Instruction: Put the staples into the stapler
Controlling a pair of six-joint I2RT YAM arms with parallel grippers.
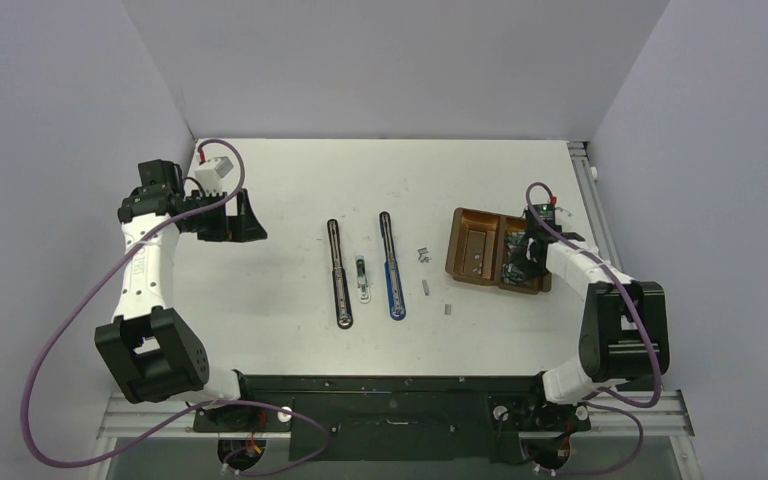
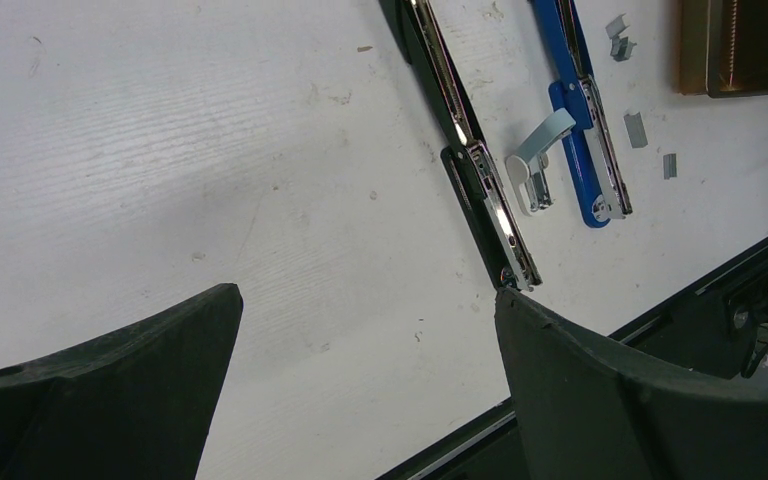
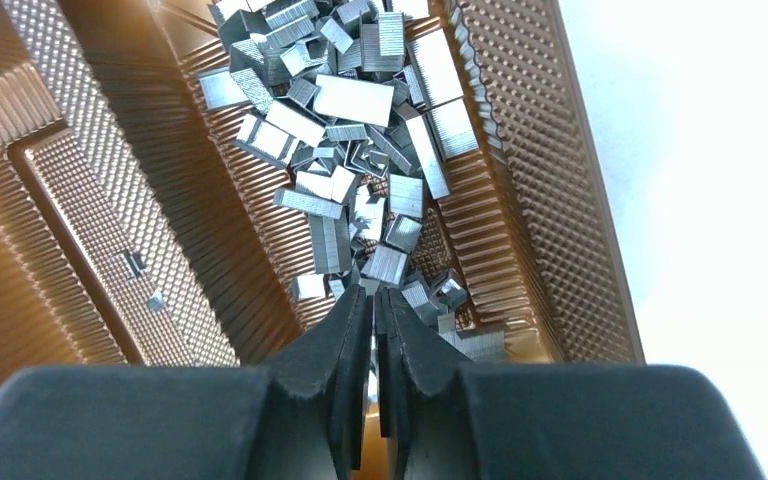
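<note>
A black stapler (image 1: 340, 285), a small white stapler (image 1: 362, 282) and a blue stapler (image 1: 393, 285) lie on the table, all appearing opened out or long. A brown two-compartment box (image 1: 468, 235) holds many staple strips (image 3: 353, 100) in its right compartment. My right gripper is down over that compartment with its fingertips nearly together among the staples; whatever is between them is hidden. My left gripper stands open at the left side of the table, nothing between its fingers.
Loose staple pieces (image 1: 425, 287) lie between the blue stapler and the box. The table's back and front-left are clear. Walls enclose the sides and back.
</note>
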